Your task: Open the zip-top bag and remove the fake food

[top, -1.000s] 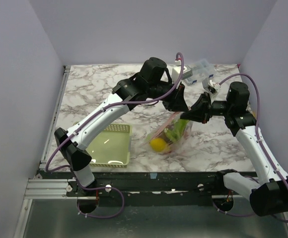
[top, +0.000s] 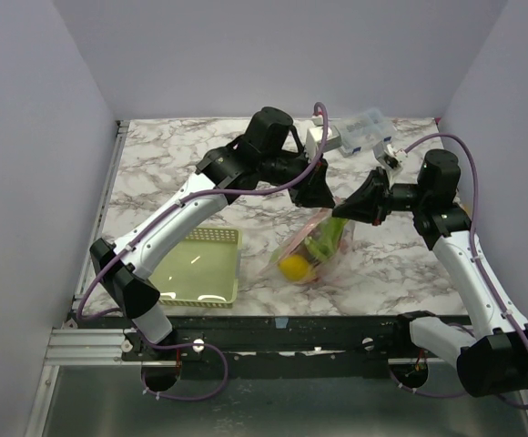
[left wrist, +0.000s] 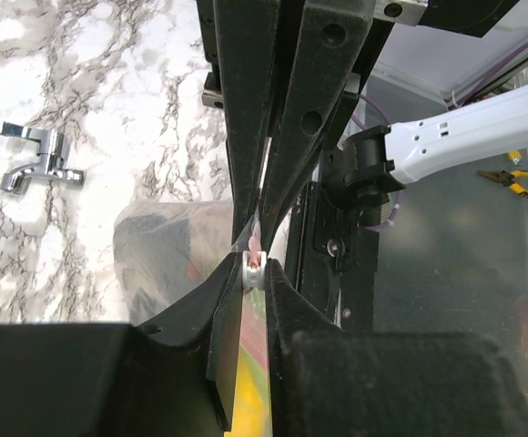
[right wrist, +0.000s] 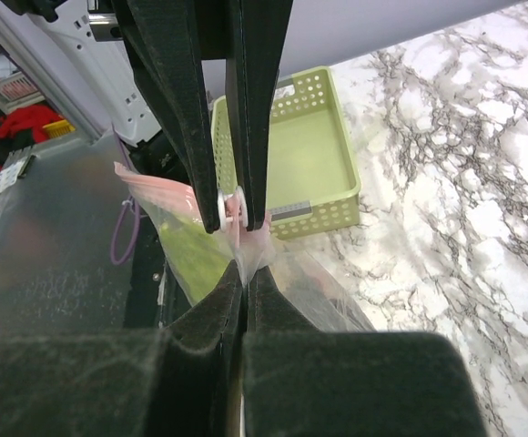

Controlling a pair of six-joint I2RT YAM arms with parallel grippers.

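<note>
The clear zip bag (top: 309, 250) with a pink top strip holds yellow (top: 293, 268) and green fake food (top: 323, 238) near the table's front. My left gripper (top: 323, 200) is shut on the bag's top edge, its white zip piece between the tips in the left wrist view (left wrist: 253, 273). My right gripper (top: 346, 217) is shut at the bag's top, close beside the left one. In the right wrist view, its fingertips (right wrist: 223, 337) pinch the clear film just below the left gripper's tips.
A green basket (top: 196, 269) sits at the front left. A clear container (top: 360, 129) lies at the back right. A metal fitting (left wrist: 41, 173) shows on the marble table in the left wrist view. The table's back left is clear.
My left arm has moved slightly left and down in the top view, with the bag's top still held. The right arm is almost unchanged.
</note>
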